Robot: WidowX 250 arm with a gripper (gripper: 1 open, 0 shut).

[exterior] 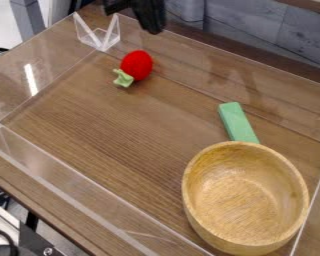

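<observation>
My black gripper (139, 16) is at the top edge of the view, mostly cut off, so its fingers cannot be made out clearly. Below it a red object with a pale green top (136, 66) rests on the wooden table, clear of the gripper. A small clear, angular item (96, 34) stands at the upper left, left of the gripper.
A wooden bowl (244, 196) fills the lower right, with a green bar (238, 122) just above it. The middle and left of the tabletop (96, 140) are bare. A raised clear edge runs along the back right.
</observation>
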